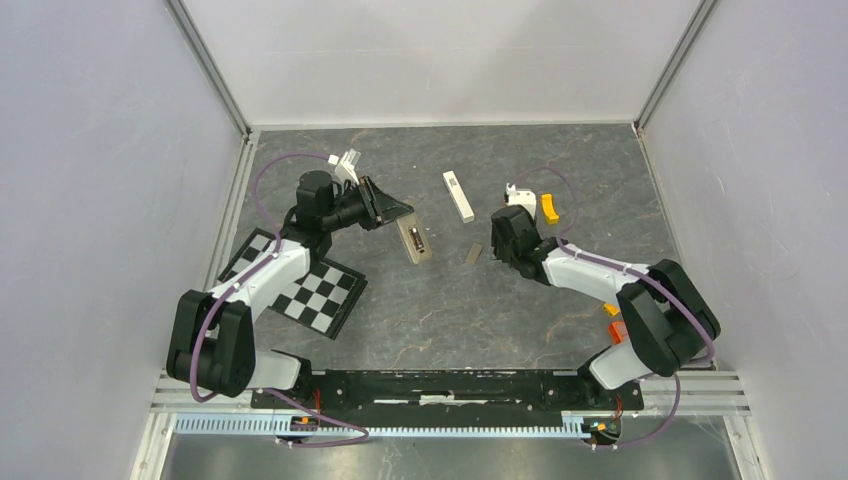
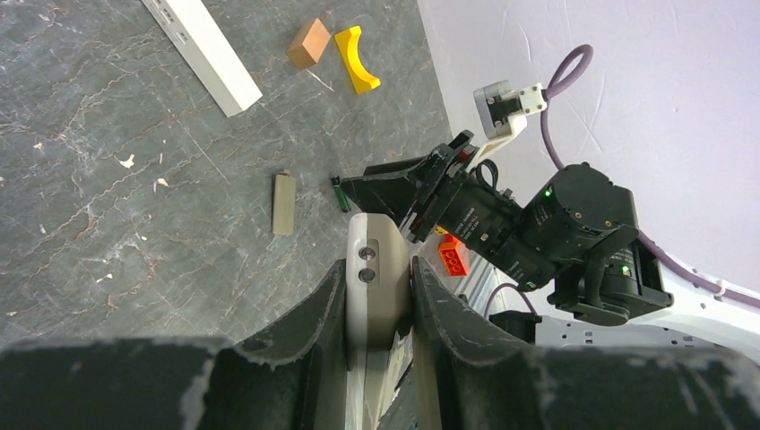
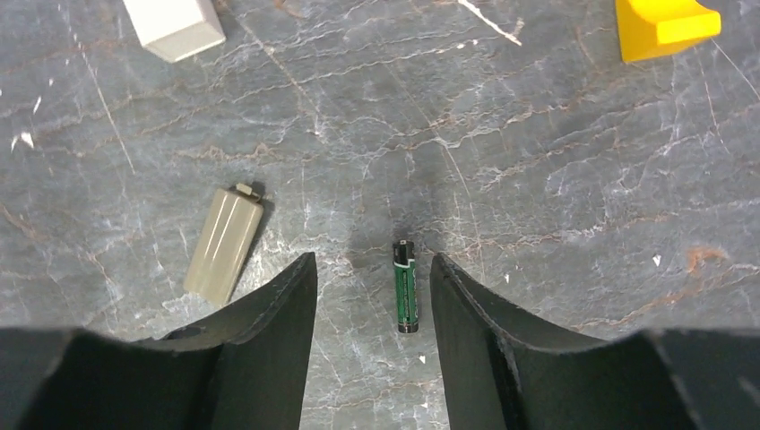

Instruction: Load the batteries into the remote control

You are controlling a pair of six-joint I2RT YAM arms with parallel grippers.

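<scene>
My left gripper is shut on the grey-and-white remote control (image 1: 409, 228), held above the table. In the top view its compartment faces up, and a dark battery (image 1: 417, 238) shows in it. My right gripper stands open. Between its fingers, nearer the right one, a green and black battery (image 3: 406, 291) appears to lie on the table with its black end pointing away. Left of the right gripper lies the grey-beige battery cover (image 3: 223, 245), with its small tab at the far end.
A long white box (image 1: 458, 196) lies farther back. Near the right arm are a brown block (image 2: 308, 43) and a yellow curved block (image 1: 549, 208); an orange brick (image 1: 618, 331) sits by the right base. A checkered board (image 1: 320, 297) lies under the left arm. The front middle is clear.
</scene>
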